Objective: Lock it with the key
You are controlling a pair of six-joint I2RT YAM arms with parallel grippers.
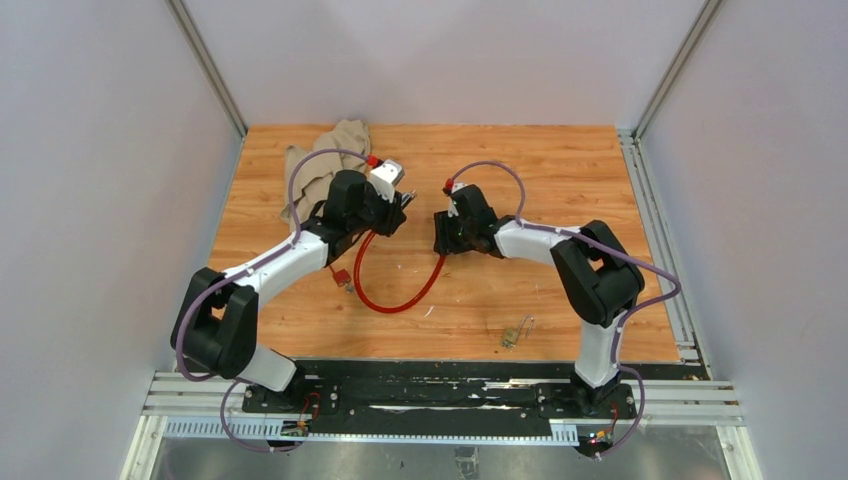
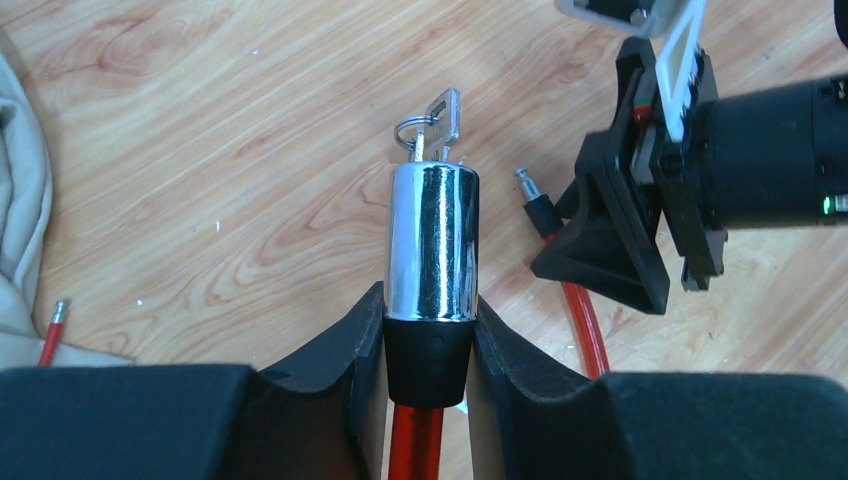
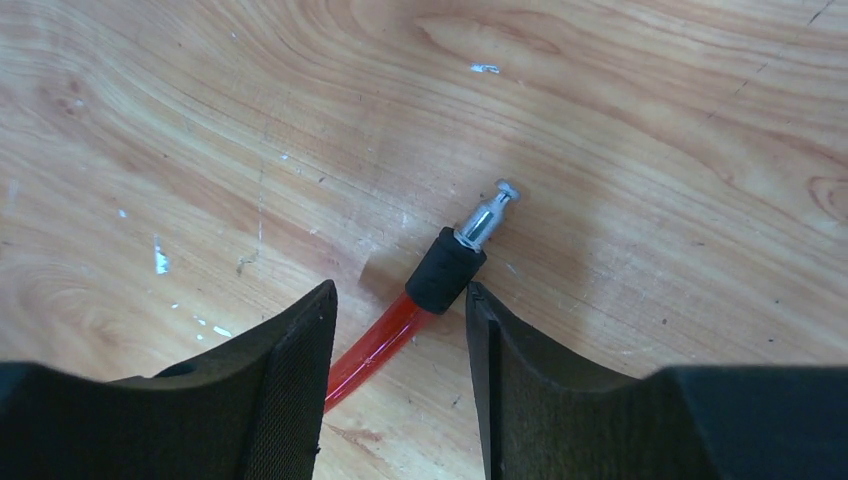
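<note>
My left gripper is shut on the chrome lock cylinder [image 2: 433, 240] at one end of a red cable lock [image 1: 390, 308]; a key [image 2: 446, 118] on a ring sticks out of the cylinder's top. The cable's other end, a metal pin [image 3: 482, 220] with a black sleeve [image 3: 442, 270], lies low over the wooden table. My right gripper stands open around the cable just below that sleeve, its fingertips apart. In the left wrist view the right gripper covers part of the cable.
A beige cloth [image 1: 315, 170] lies at the back left. A small red piece [image 1: 342, 277] lies left of the cable, and a padlock [image 1: 510, 335] near the front right. The back right of the table [image 1: 560, 160] is clear.
</note>
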